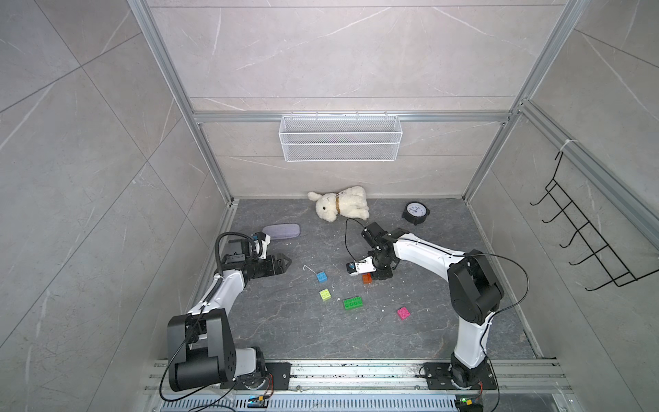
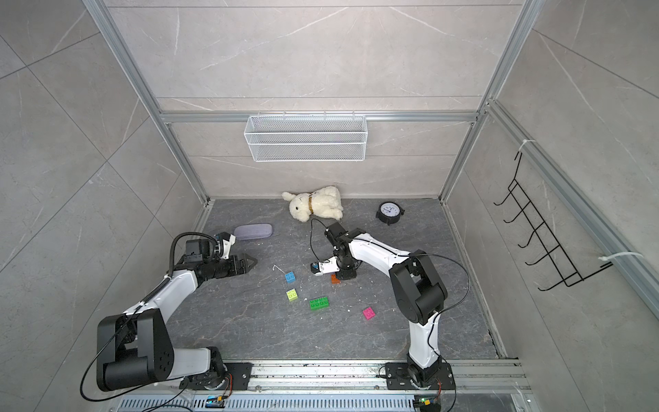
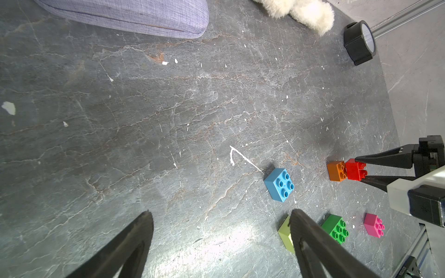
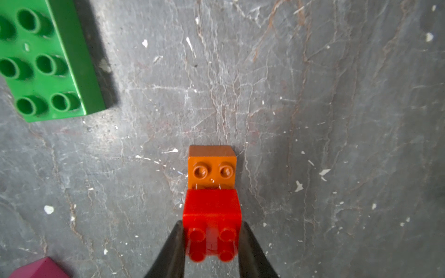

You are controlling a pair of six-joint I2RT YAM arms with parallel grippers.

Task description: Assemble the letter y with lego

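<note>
A red brick [image 4: 211, 206] is gripped by my right gripper, right beside an orange brick [image 4: 211, 164]; whether they are joined I cannot tell. My left gripper hangs open over bare floor at the left, nothing between its fingers. A blue brick [image 3: 278, 184], a lime brick [image 1: 324, 294], a green brick [image 1: 353, 302] and a pink brick [image 1: 403, 312] lie loose on the grey floor.
A purple case [image 1: 281, 230], a white plush toy [image 1: 346, 202] and a black clock [image 1: 416, 212] lie along the back. A wire basket [image 1: 339, 137] hangs on the back wall. The front floor is mostly clear.
</note>
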